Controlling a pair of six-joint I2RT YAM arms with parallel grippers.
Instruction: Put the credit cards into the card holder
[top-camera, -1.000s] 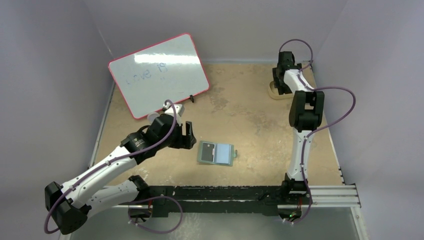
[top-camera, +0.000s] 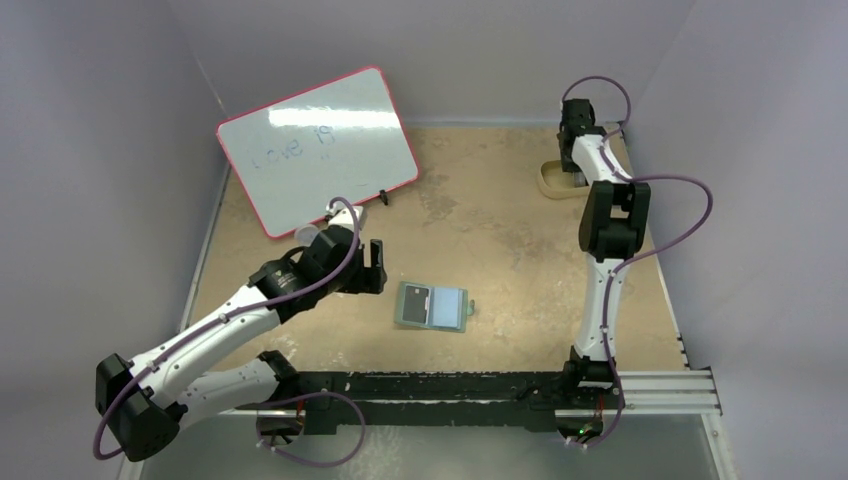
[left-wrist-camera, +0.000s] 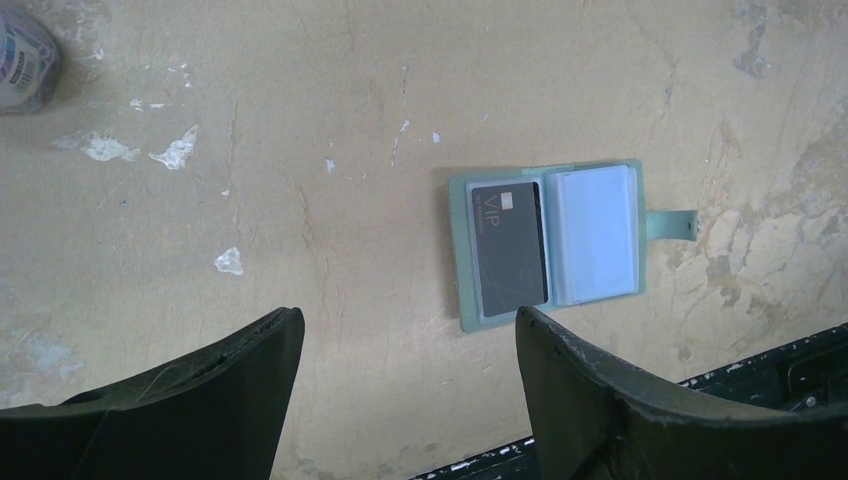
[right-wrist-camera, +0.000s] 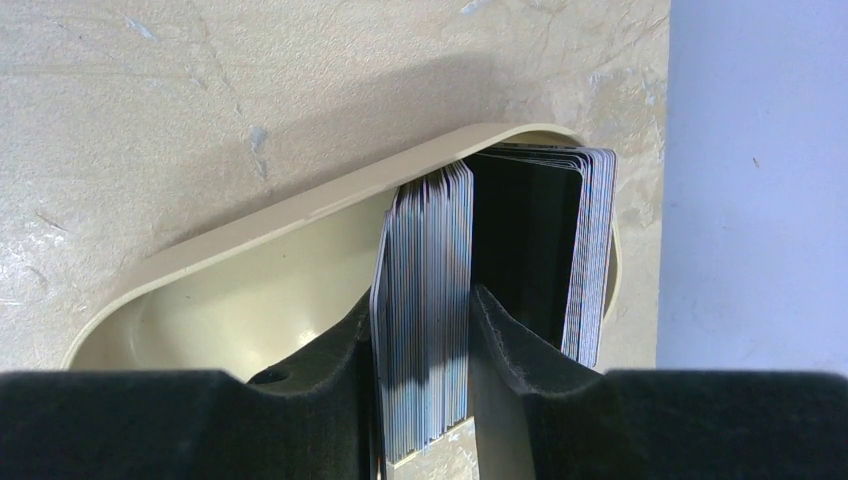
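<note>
The open green card holder lies flat near the table's front, a black VIP card in its left side and a clear sleeve on its right. Left of it, above the table, my left gripper stands open and empty. In the right wrist view, a thick stack of cards stands on edge in a beige tray. The fingers of my right gripper sit close on both sides of this stack; whether they grip it is unclear. More cards lean at the tray's right end.
A red-rimmed whiteboard with writing leans at the back left. A clear round container is at the left wrist view's upper left. A grey wall rises beside the tray. The middle of the table is clear.
My right gripper's fingers have drawn closer together at the tray, and that gripper has shifted slightly right. The left gripper has moved a little left. The card holder has not moved.
</note>
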